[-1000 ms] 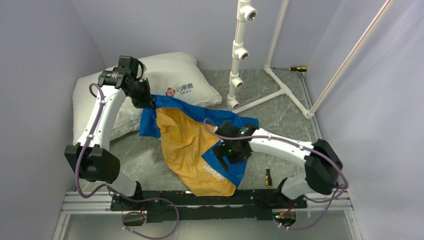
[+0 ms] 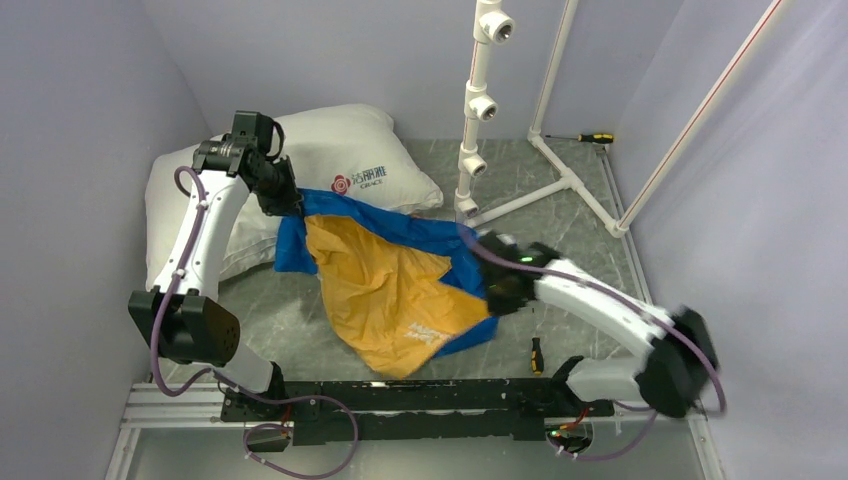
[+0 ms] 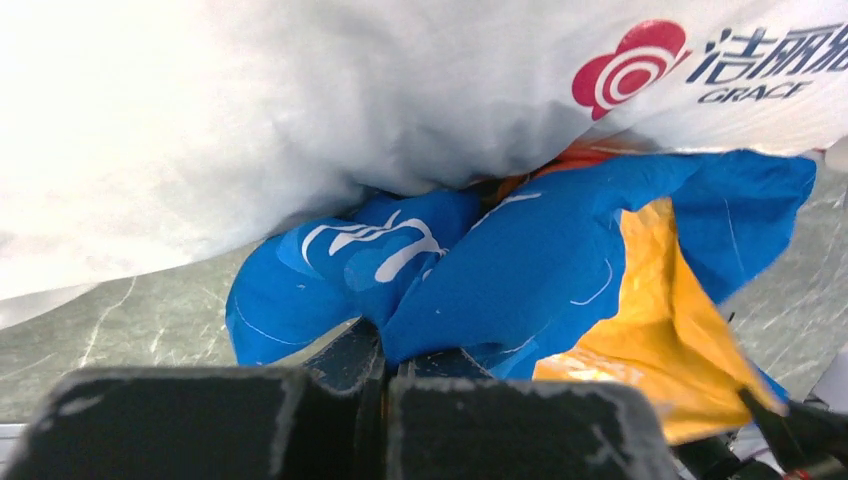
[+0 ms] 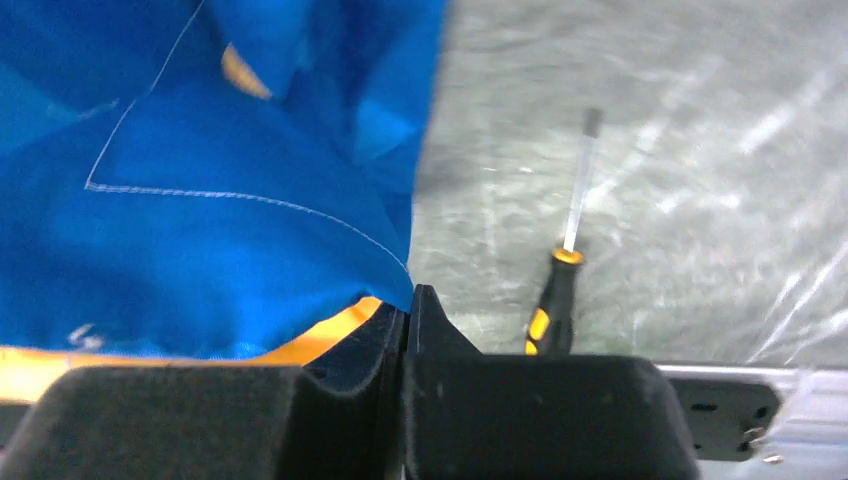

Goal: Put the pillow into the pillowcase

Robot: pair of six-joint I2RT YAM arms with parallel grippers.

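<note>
The white pillow (image 2: 200, 230) with a GRACE logo lies along the back left. The blue pillowcase (image 2: 400, 225) with yellow lining (image 2: 370, 290) spreads in front of it. My left gripper (image 2: 295, 205) is shut on the case's blue upper left edge, beside the pillow, with fabric bunched at its tips in the left wrist view. My right gripper (image 2: 495, 300) is blurred in the top view; in the right wrist view it is shut on a corner of the blue fabric (image 4: 250, 230), lifting it.
A white pipe frame (image 2: 565, 185) stands at the back right, with a screwdriver (image 2: 595, 138) behind it. Another screwdriver (image 2: 536, 355) lies at the front right. Grey table (image 2: 570, 250) shows on the right, with two screwdrivers and the pipe frame on it.
My right gripper has swung up and to the right, dragging the front right of the pillowcase with it. The left arm is nearly still.
</note>
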